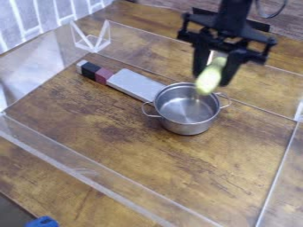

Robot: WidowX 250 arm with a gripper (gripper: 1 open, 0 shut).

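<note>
My black gripper (219,55) is shut on a pale yellow-green elongated object (210,78), holding it in the air just above the back of a steel pot (186,118). The pot has two side handles and stands on the wooden table (106,151). The gripper and object are blurred.
A long flat item (130,83) with a grey, dark red and black surface lies left of the pot. Clear plastic walls border the area. A blue object (42,221) is at the bottom left corner. The front of the table is clear.
</note>
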